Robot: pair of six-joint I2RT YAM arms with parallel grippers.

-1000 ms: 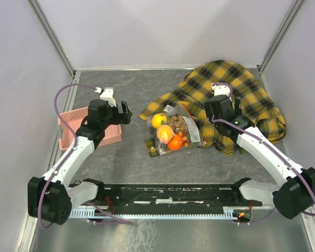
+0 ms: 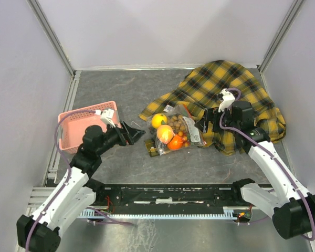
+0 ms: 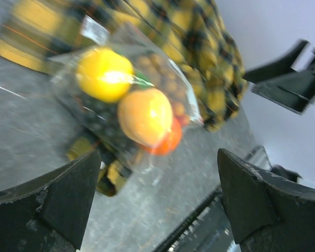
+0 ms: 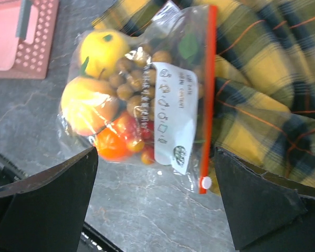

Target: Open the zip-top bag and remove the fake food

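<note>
The clear zip top bag [image 2: 174, 129] lies flat in the middle of the table, full of fake food. Its red zip strip [image 4: 210, 100], with a white slider [image 4: 206, 182] at the near end, faces right and looks closed. Through the plastic show a yellow fruit [image 4: 102, 52], a peach-coloured fruit [image 4: 86, 107], an orange-red one [image 4: 113, 143] and several small brown pieces. To the bag's left, apart from it, my left gripper [image 2: 132, 135] is open and empty. My right gripper [image 2: 206, 122] hovers by the bag's zip side, also open with nothing in it.
A pink basket [image 2: 67, 118] stands at the left. The yellow and black plaid cloth [image 2: 226, 79] spreads rumpled behind and right of the bag, a piece also showing at its left. Bare grey table lies in front.
My left gripper has come from beside the basket toward the bag and the table's front. The right gripper has turned left to the bag's zip side. The bag has not moved.
</note>
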